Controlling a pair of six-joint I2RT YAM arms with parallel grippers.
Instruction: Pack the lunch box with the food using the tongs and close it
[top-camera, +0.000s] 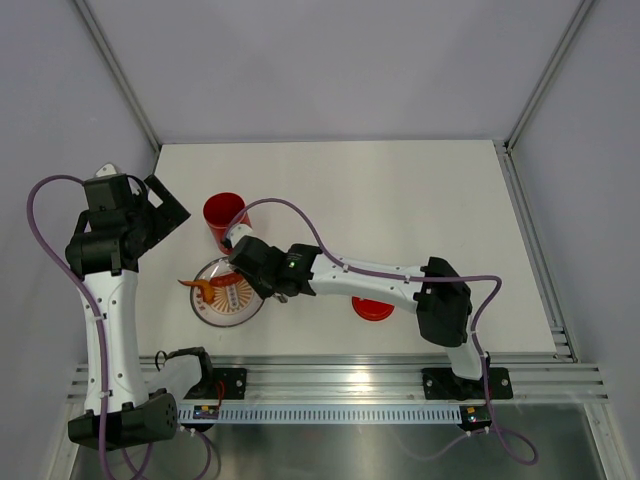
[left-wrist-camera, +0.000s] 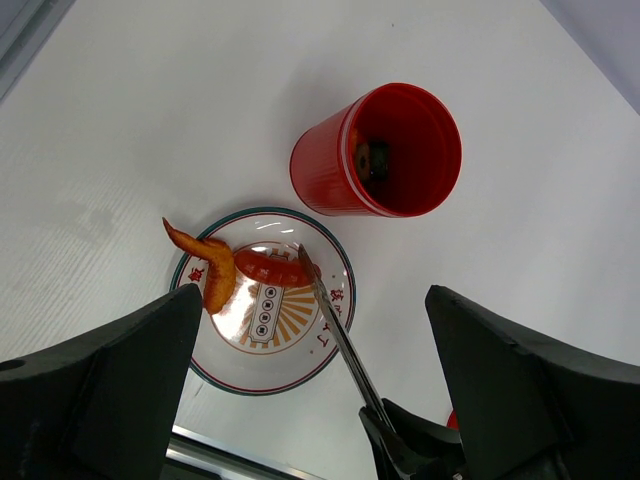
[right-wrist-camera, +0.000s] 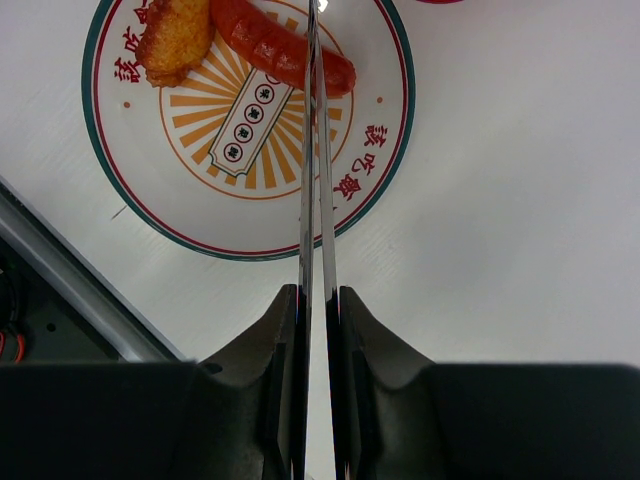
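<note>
A white plate (top-camera: 220, 312) with a printed centre holds a fried piece (right-wrist-camera: 170, 45) and a red sausage (right-wrist-camera: 260, 40). My right gripper (top-camera: 255, 265) is over the plate, shut on long metal tongs (right-wrist-camera: 328, 250), whose tips reach across the sausage; whether they grip it I cannot tell. A red cup (left-wrist-camera: 330, 165) lies or stands behind the plate, something dark and orange inside. My left gripper hangs open at the upper left, away from the plate.
A red lid (top-camera: 372, 310) lies right of the plate, partly under the right arm. The back and right of the table (top-camera: 420, 190) are clear. A metal rail (top-camera: 330, 365) runs along the front edge.
</note>
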